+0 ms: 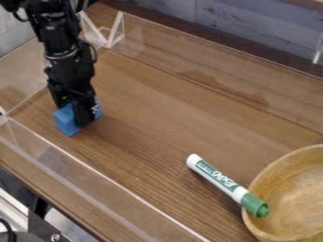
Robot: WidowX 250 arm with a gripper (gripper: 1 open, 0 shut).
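The black gripper (74, 102) is low over a blue block (68, 123) at the left of the table, with its fingers on or around the block's top, hiding part of it. Whether the fingers are closed on the block cannot be told from this view.
A green and white tube (228, 184) lies at the lower right beside a wooden bowl (296, 198). A white wire-like object (106, 30) is at the upper left. The middle of the tabletop (177, 104) is clear.
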